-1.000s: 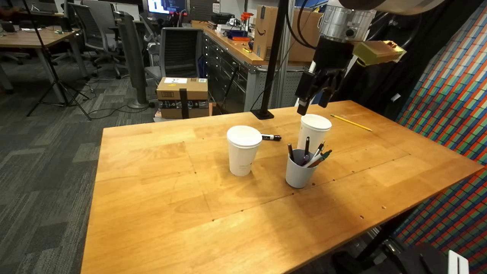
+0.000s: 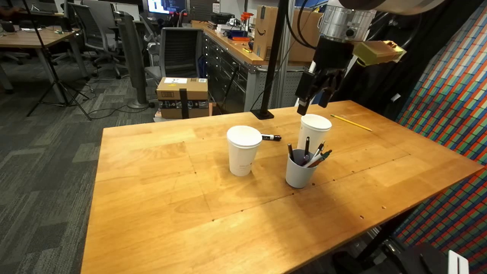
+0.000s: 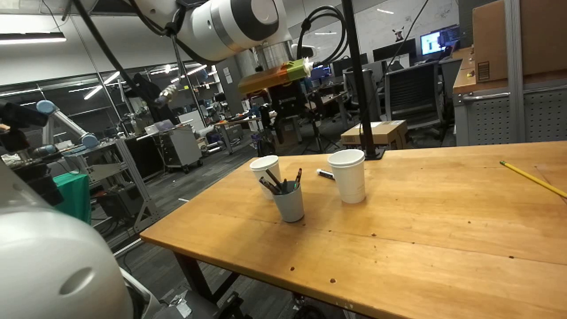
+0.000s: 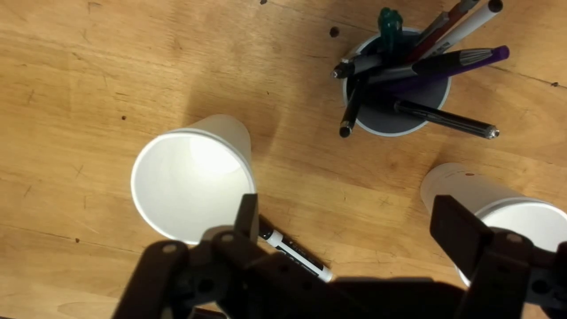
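Note:
My gripper is open above the table, its two black fingers wide apart with nothing between them. Below it, in the wrist view, a black-and-white marker [image 4: 297, 255] lies on the wood, partly covered by the gripper's body. One white paper cup [image 4: 191, 183] stands upright and empty behind the left finger; a second white cup [image 4: 462, 186] is partly hidden by the right finger. A grey pen cup [image 4: 436, 101] holding several pens stands apart from both. In exterior view 1 the gripper [image 2: 314, 105] hangs just above one white cup [image 2: 315, 130].
A yellow pencil [image 2: 351, 122] lies alone at the far right of the table in exterior view 1. A black pole [image 3: 366, 106] rises at the table's back edge. The front and left of the tabletop [image 2: 173, 219] are bare in exterior view 1.

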